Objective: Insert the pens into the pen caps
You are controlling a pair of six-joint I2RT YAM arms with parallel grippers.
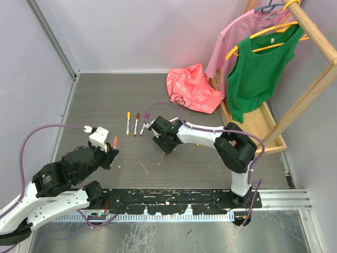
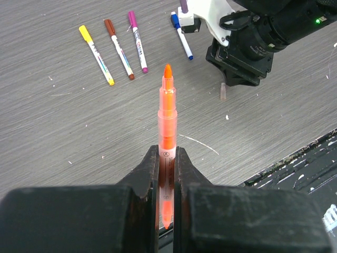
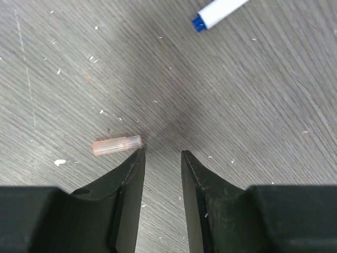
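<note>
In the left wrist view my left gripper is shut on an orange pen (image 2: 167, 126), held upright with its orange tip on top. My right gripper is low over the table, part open, beside a small translucent pinkish cap (image 3: 117, 145) lying at its left fingertip. A blue-capped pen (image 3: 221, 11) lies beyond it. Yellow (image 2: 96, 55), brown (image 2: 119, 50) and magenta (image 2: 138, 45) pens and another blue pen (image 2: 181, 37) lie in a row on the table.
A pink printed bag (image 1: 192, 87) lies at the back right. A wooden rack (image 1: 316, 87) with hanging clothes stands on the right. The table left of the pens is clear.
</note>
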